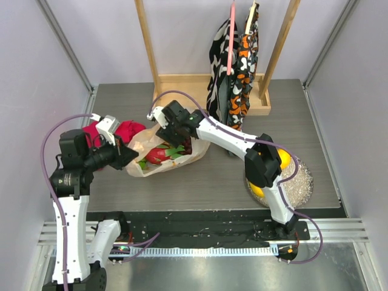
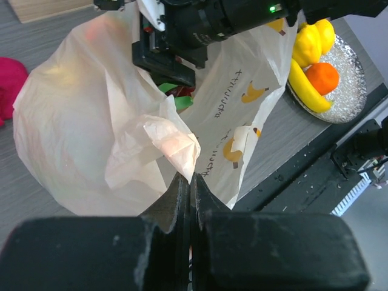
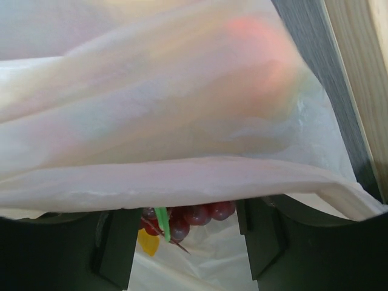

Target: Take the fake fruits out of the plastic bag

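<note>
The whitish plastic bag (image 1: 193, 157) lies near the middle of the table, its mouth partly open. My left gripper is shut on the bag's rim, the film pinched at its tips. A red fruit with green leaves (image 1: 159, 155) shows in the opening. My right gripper reaches into the bag, its fingers apart. Dark red grapes (image 3: 197, 214) with a green stem appear in the gap between those fingers, apparently not gripped. Beside them is a small yellow piece (image 3: 147, 242). A fold of bag film hides the right fingers' upper parts.
A silvery plate (image 2: 356, 91) at the right holds a banana (image 2: 305, 88), an orange fruit (image 2: 322, 77) and yellow fruits (image 2: 308, 45). Red cloth (image 1: 127, 130) lies behind the left gripper. A wooden rack (image 1: 260, 100) with hanging patterned bags stands at the back.
</note>
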